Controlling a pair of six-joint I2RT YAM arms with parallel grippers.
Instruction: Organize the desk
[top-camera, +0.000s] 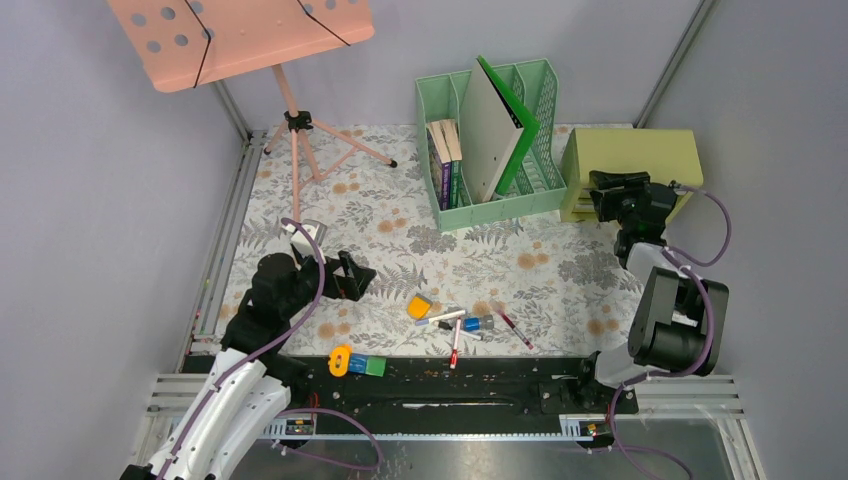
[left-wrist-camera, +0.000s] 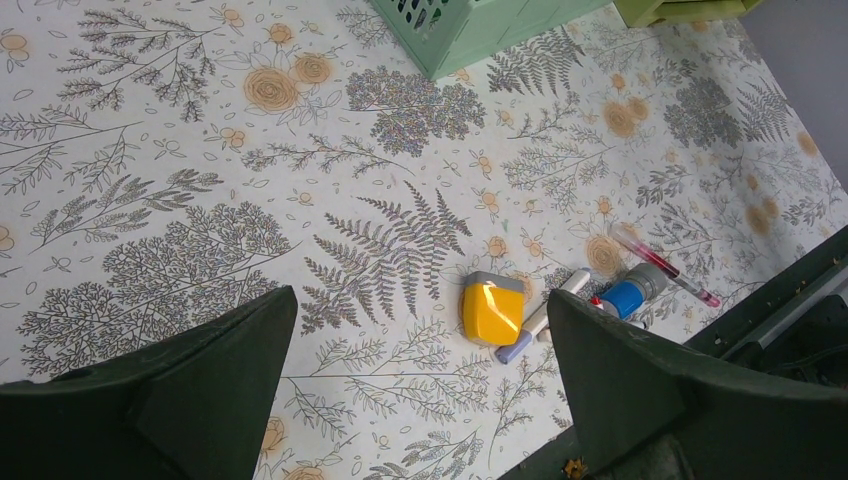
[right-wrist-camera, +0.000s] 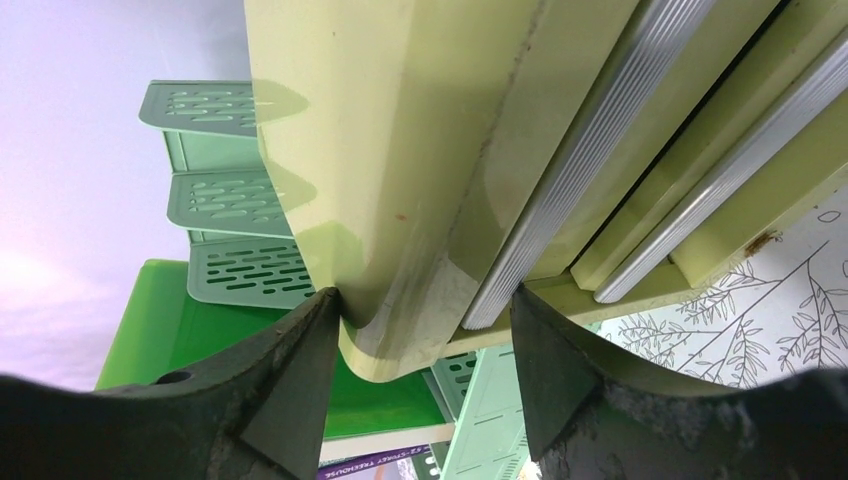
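A yellow-green drawer cabinet (top-camera: 630, 150) stands at the back right. My right gripper is part open at its front, fingertips either side of the rounded edge beside a ribbed silver handle (right-wrist-camera: 570, 160); whether they press on it I cannot tell. My left gripper (top-camera: 350, 275) hangs open over the left of the desk, nothing between its fingers. Markers (left-wrist-camera: 540, 315), a red pen (left-wrist-camera: 680, 275), a blue-banded bottle (left-wrist-camera: 625, 298) and a yellow object (left-wrist-camera: 492, 310) lie near the front edge.
A green organiser (top-camera: 500, 210) with books and a binder stands at the back centre. A pink music stand (top-camera: 298, 120) is at the back left. A yellow-and-blue item (top-camera: 355, 362) lies at the front left edge. The desk's middle is clear.
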